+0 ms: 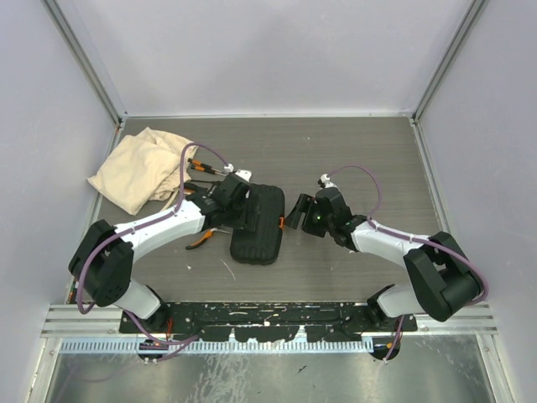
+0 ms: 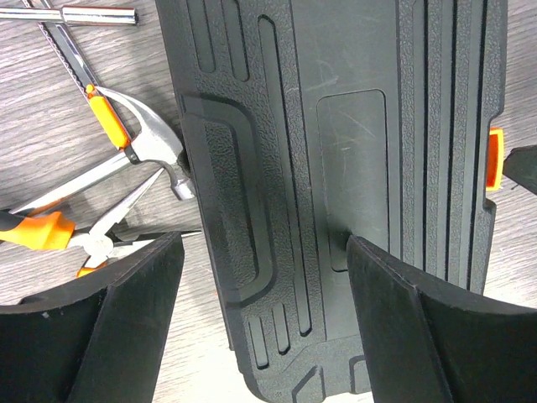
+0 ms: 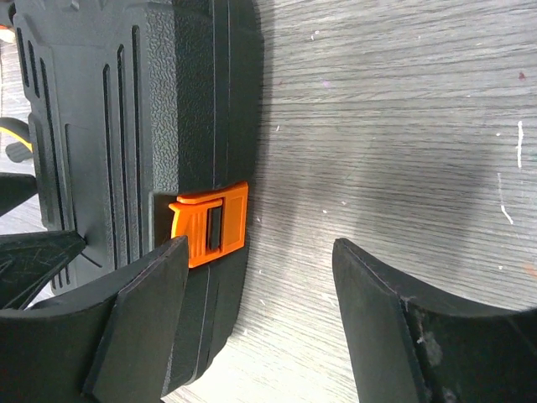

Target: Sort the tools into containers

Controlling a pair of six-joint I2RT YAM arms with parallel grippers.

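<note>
A black tool case [image 1: 266, 239] lies closed on the table between my two arms, its orange latch [image 3: 214, 222] on the right side. Over the case is my left gripper, part open, with the lid's surface, the case's left edge and a strip of table showing between its fingers. Beside the latch stands my right gripper, also part open; its left finger overlaps the case's edge and nothing is held. To the left of the case lie a hammer [image 2: 155, 143], a utility knife [image 2: 105, 113], pliers [image 2: 99, 243] and a metal tool shaft [image 2: 80, 15].
A cream cloth bag [image 1: 138, 172] lies at the back left. More orange-handled tools [image 1: 205, 167] lie beside it. The right and back parts of the grey wooden table [image 1: 369, 143] are otherwise clear.
</note>
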